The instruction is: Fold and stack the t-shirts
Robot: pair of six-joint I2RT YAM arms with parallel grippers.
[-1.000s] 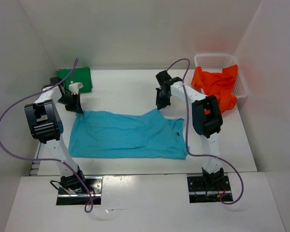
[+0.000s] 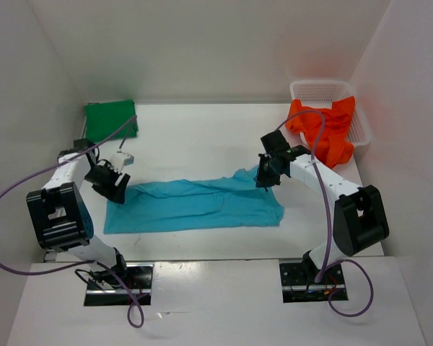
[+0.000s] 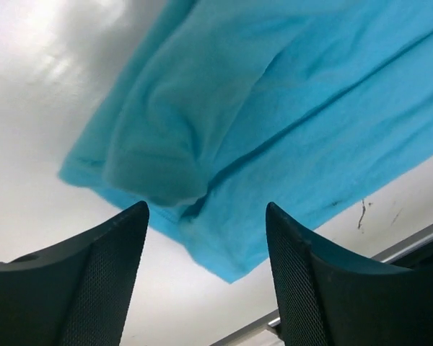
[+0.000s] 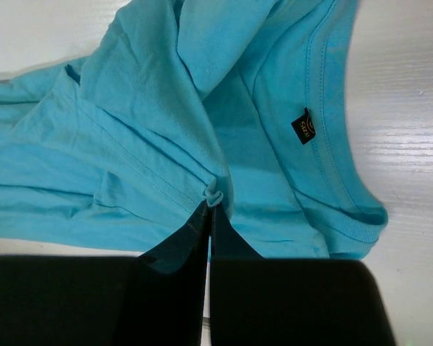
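Note:
A teal T-shirt [image 2: 187, 209] lies in a long, wrinkled strip across the front of the white table, its label showing in the right wrist view near the collar [image 4: 325, 144]. At its left end, my left gripper [image 2: 117, 186] hangs open; in the left wrist view, the folded end [image 3: 159, 166] lies beyond its spread fingers. My right gripper is shut at the shirt's right end, its tips at a small pinched-looking tuft of fabric; whether cloth is between them is hard to tell.
A folded green shirt [image 2: 107, 115] lies at the back left. A white basket [image 2: 317, 90] with orange shirts [image 2: 332, 130] draped over its edge stands at the back right. The back middle of the table is clear.
The shirt's upper edge has folded down toward the front. Both grippers have come forward, the right one also moving right, and my left gripper now stands open.

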